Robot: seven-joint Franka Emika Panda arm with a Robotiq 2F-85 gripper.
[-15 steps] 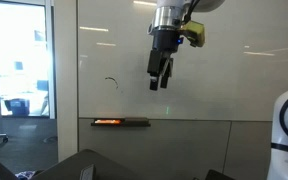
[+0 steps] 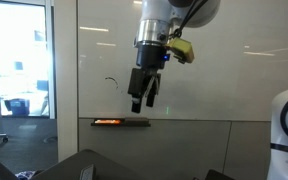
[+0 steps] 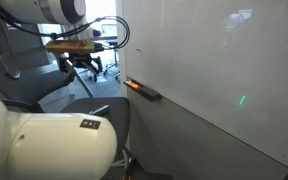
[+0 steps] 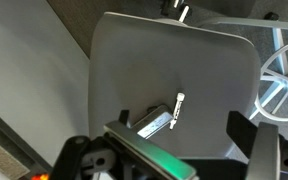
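My gripper [image 2: 143, 102] hangs in front of the whiteboard [image 2: 214, 85], pointing down, open with nothing between its fingers. In the wrist view a dark grey chair seat [image 4: 134, 60] lies below it. On that seat rest a white marker [image 4: 178, 108] and, just left of it, a dark and white block that looks like an eraser [image 4: 154, 122]. Both lie in the picture between my black fingers, well beneath them. Exterior view 2 shows the gripper [image 3: 79, 66] high above the seat [image 3: 118, 112].
A narrow tray [image 2: 121, 122] with an orange glow is fixed to the whiteboard's lower edge; it also shows as a ledge [image 3: 142, 91] in exterior view 2. A white rounded robot part [image 3: 59, 145] fills the lower left there. A wheeled chair base [image 4: 281, 75] stands at right in the wrist view.
In exterior view 1 my gripper has shifted left and downward over the last second. The whiteboard, tray and chair have stayed put.
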